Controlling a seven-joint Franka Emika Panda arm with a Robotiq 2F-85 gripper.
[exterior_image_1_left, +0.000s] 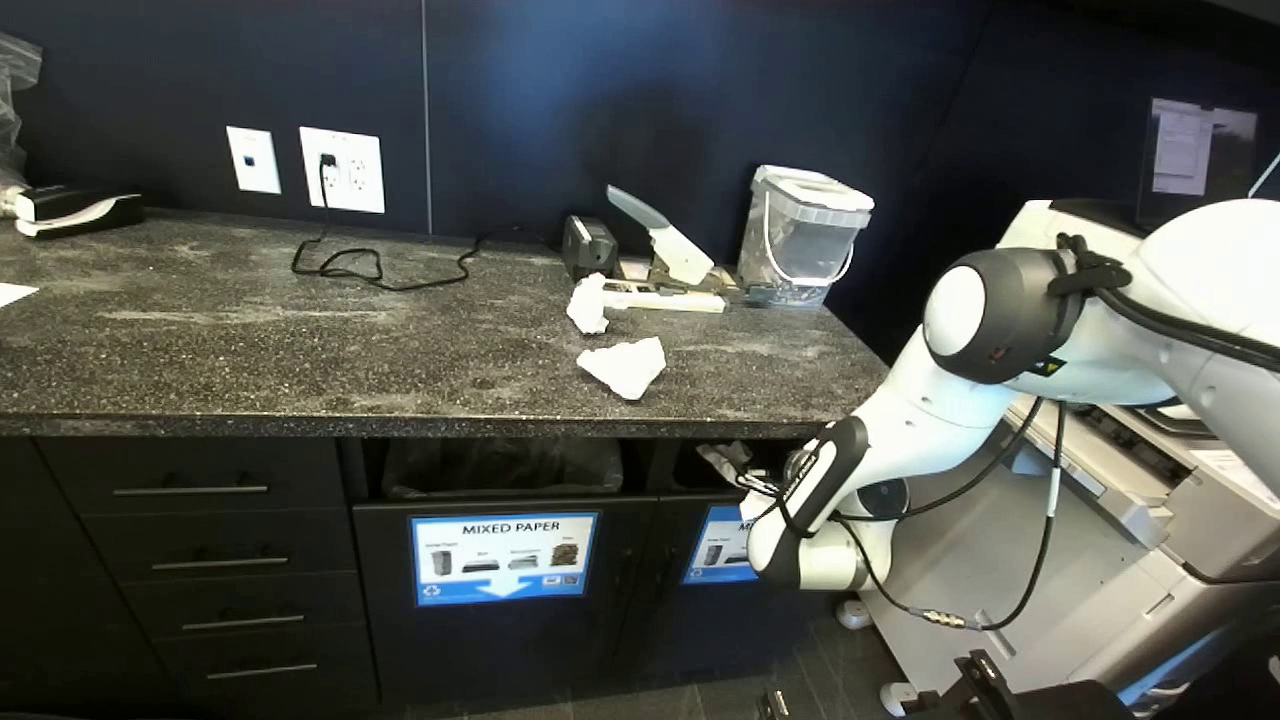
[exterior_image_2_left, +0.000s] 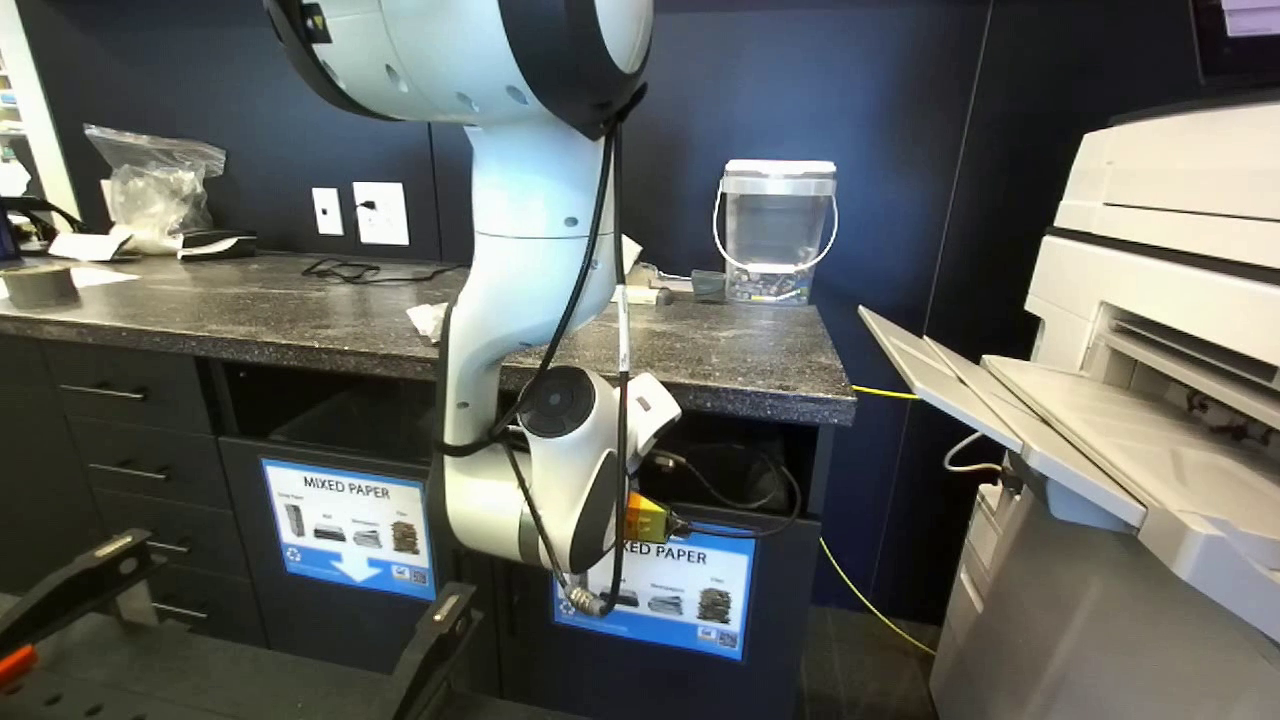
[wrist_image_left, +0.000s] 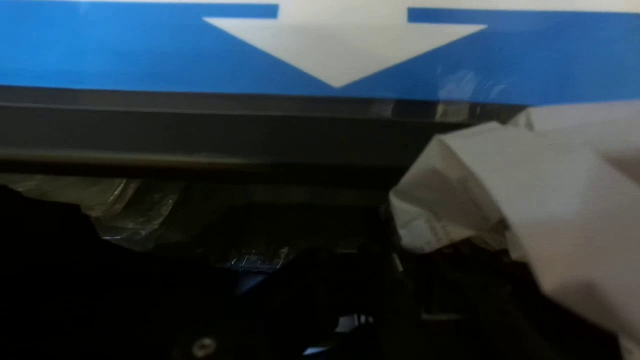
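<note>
A crumpled sheet of white paper (wrist_image_left: 558, 186) fills the right side of the wrist view. My gripper is very dark there, with its fingers closed on the paper's lower edge; the fingertips themselves barely show. In exterior view 1 the wrist reaches into the right-hand bin opening under the counter, and part of the paper (exterior_image_1_left: 723, 458) shows in that opening. Two more pieces of crumpled paper lie on the counter: one piece (exterior_image_1_left: 625, 366) near the front edge, and a smaller wad (exterior_image_1_left: 588, 305) behind it.
A left bin opening (exterior_image_1_left: 504, 466) sits over a MIXED PAPER sign (exterior_image_1_left: 505, 559). On the counter (exterior_image_1_left: 360, 414) stand a stapler (exterior_image_1_left: 678, 250) and a clear lidded bucket (exterior_image_1_left: 801, 234). A printer (exterior_image_2_left: 1152, 312) is to the right. The counter's left-middle area is mostly clear.
</note>
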